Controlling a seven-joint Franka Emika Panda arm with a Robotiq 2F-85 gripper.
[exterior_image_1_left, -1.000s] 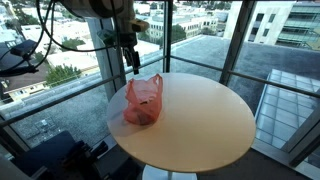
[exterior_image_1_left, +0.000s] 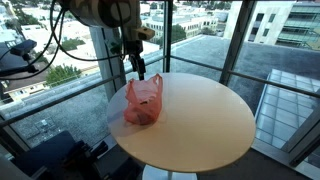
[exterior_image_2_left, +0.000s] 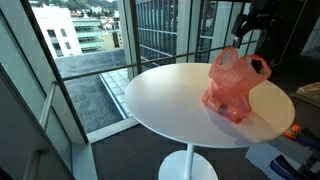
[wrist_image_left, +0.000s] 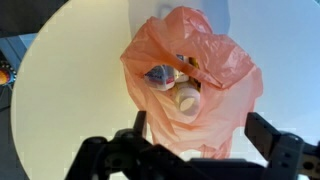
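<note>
A thin red plastic bag (exterior_image_1_left: 144, 101) stands on the round white table (exterior_image_1_left: 200, 115), its mouth open upward. From above, the wrist view shows a few items inside the bag (wrist_image_left: 215, 75): a white rounded thing (wrist_image_left: 186, 97) and a dark one with a bluish patch (wrist_image_left: 160, 75). What these are, I cannot tell. My gripper hangs over the bag, fingers spread wide, with nothing between them. In the second exterior view the gripper (exterior_image_2_left: 253, 39) is dark and sits above the handles of the bag (exterior_image_2_left: 232, 85), apart from them.
Most of the table top (exterior_image_2_left: 165, 95) is bare. Tall windows (exterior_image_1_left: 210, 40) stand behind the table. An orange object (exterior_image_2_left: 292, 131) lies near the table's right edge in the second exterior view.
In the first exterior view my gripper has moved slightly right and its pose has shifted a little. The bag has stayed where it was on the table.
</note>
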